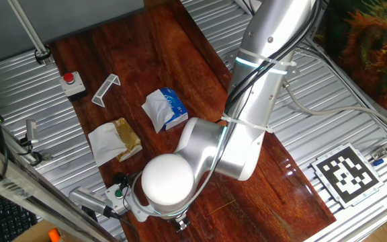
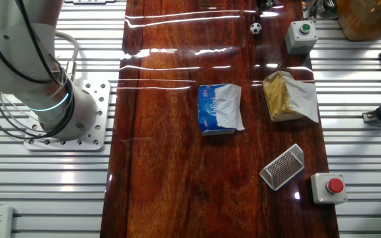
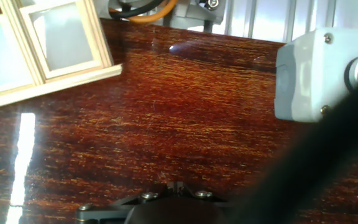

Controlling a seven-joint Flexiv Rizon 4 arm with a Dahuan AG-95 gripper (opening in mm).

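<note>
In the wrist view my gripper shows at the bottom edge, its two small black fingertips close together and nothing visible between them. It points down over the table's near-left part in exterior view 1, mostly hidden under the wrist (image 1: 168, 179). A small black-and-white ball (image 2: 255, 28) appears just beneath the gripper (image 2: 264, 8) in exterior view 2; whether they touch cannot be told. Beside the gripper stands a grey box with a green button (image 3: 322, 74). A light wooden window-like frame (image 3: 61, 70) fills the upper left of the wrist view.
A blue tissue pack (image 2: 218, 109), a gold tissue pack (image 2: 280, 98), a white perforated holder (image 2: 283, 167) and a red-button box (image 2: 329, 189) occupy the table. A camera-like device (image 1: 89, 200) sits past the left edge. The wood between the blue pack and the robot base is bare.
</note>
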